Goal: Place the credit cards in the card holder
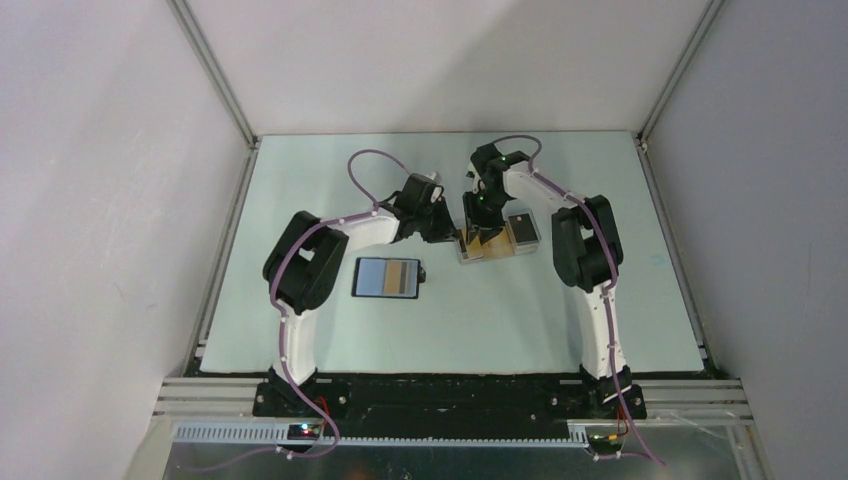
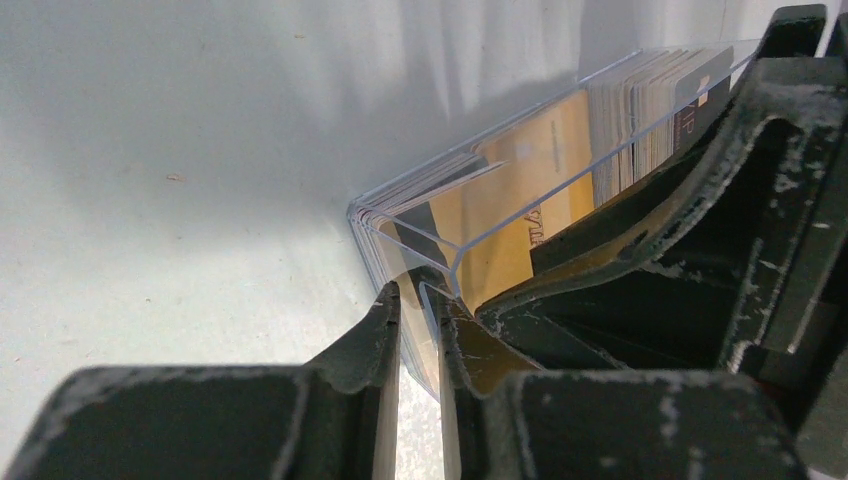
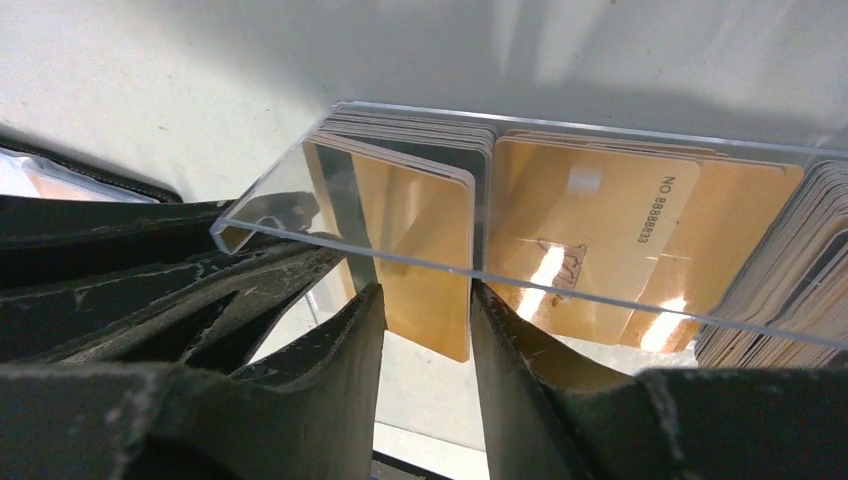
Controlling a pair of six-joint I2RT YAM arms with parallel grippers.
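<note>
A clear card holder (image 1: 500,252) with stacks of gold and dark cards stands at the table's middle. My left gripper is shut on the holder's left end wall. My right gripper reaches into the holder from above, part open, its fingertips around a gold card (image 3: 420,230) standing in the left section beside other cards. More gold cards (image 3: 600,220), one printed NO.88888833, lean in the middle, and a thick stack (image 3: 810,240) fills the right section. In the left wrist view the right gripper's black body covers much of the holder.
A dark-framed tray (image 1: 369,277) with blue and tan contents lies at the front left, below the left arm. The rest of the table (image 1: 450,330) is clear.
</note>
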